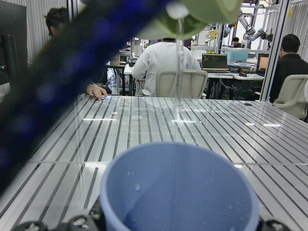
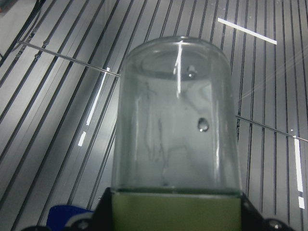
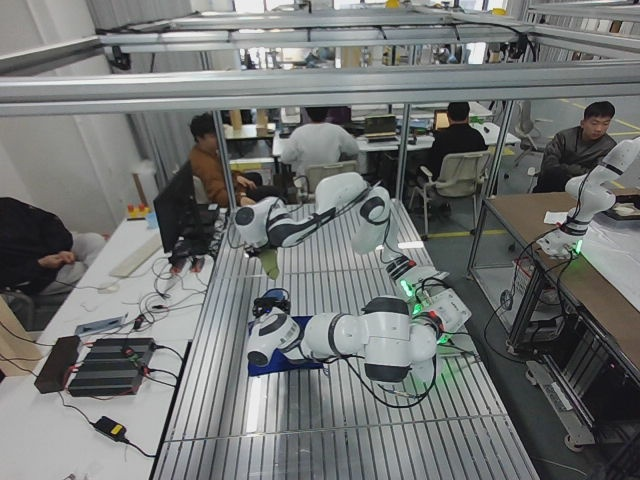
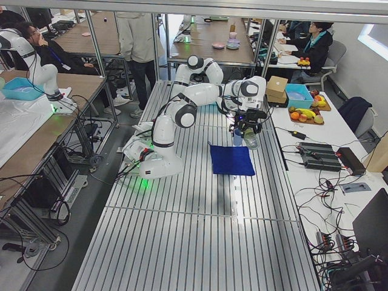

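A blue cup (image 1: 178,187) fills the bottom of the left wrist view, held in my left gripper (image 4: 237,130), whose fingers show at its sides. A clear container with a green band is held in my right gripper (image 4: 251,124); it hangs tilted beyond the blue cup, and a clear stream falls from its green mouth behind the cup in the left wrist view. Drops show on the container's wall. A dark blue cloth (image 4: 232,160) lies flat on the slatted table (image 4: 200,242) below the grippers.
The table is mostly bare around the cloth. A side table (image 3: 100,440) with cables, black boxes and a monitor (image 3: 175,205) stands along one edge. Fruit trays and a light blue bin (image 4: 297,96) stand on it. Several people sit beyond the frame posts.
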